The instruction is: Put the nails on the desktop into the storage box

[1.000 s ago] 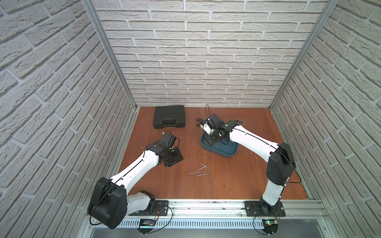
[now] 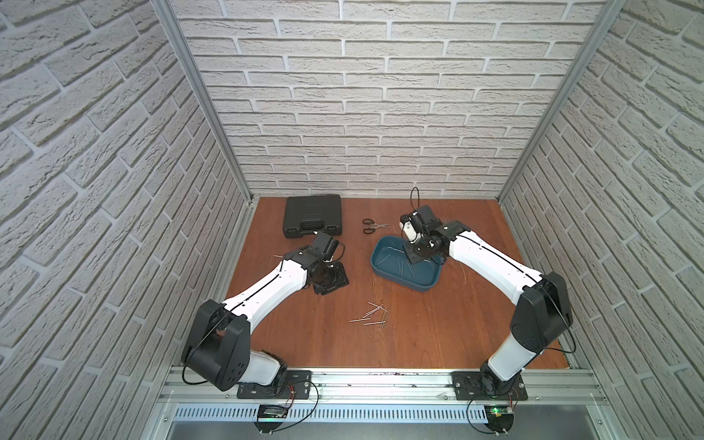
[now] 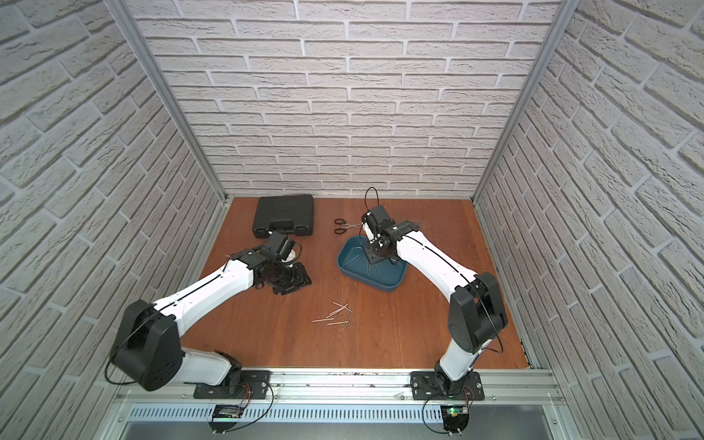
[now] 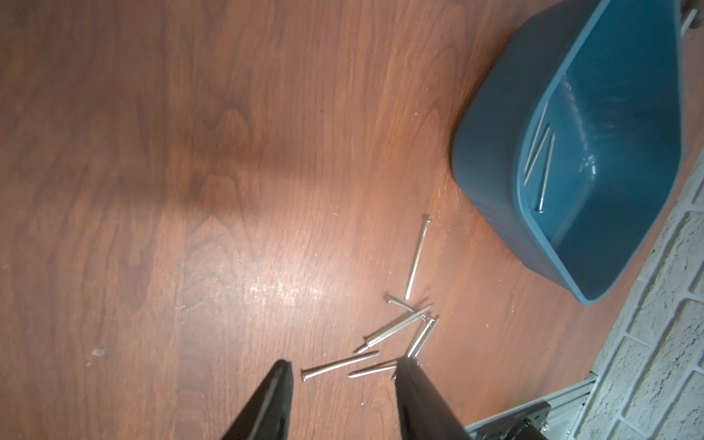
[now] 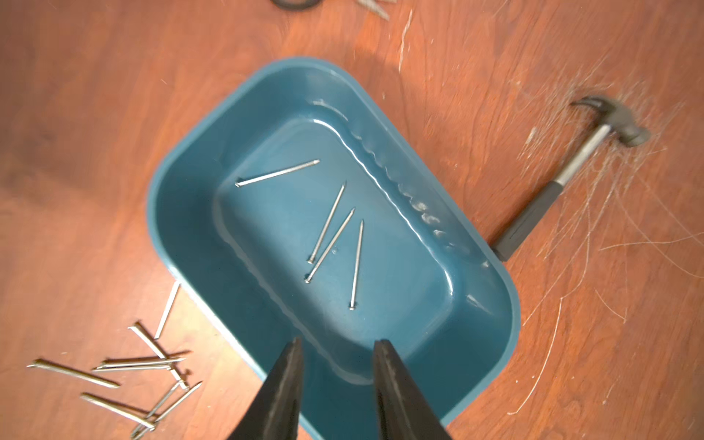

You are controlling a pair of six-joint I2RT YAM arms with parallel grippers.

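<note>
Several silver nails (image 2: 375,311) lie loosely heaped on the brown desktop, in front of the blue storage box (image 2: 405,278). One nail (image 4: 418,256) lies apart, between that heap and the box. In the right wrist view several nails (image 5: 357,264) rest on the box floor (image 5: 396,322). My right gripper hangs above the box, its fingers apart and nothing seen between them. My left gripper is open over the desktop, left of the heap; nails show beyond its fingertips, none held.
A hammer (image 5: 564,176) lies beyond the box's right side. Scissors (image 2: 371,226) lie behind the box, and a black case (image 2: 313,215) stands at the back left. Bare desktop (image 2: 454,330) extends to the front right.
My right gripper has moved to the right above the box. The left gripper has shifted slightly right and farther back. The nails on the desktop look the same.
</note>
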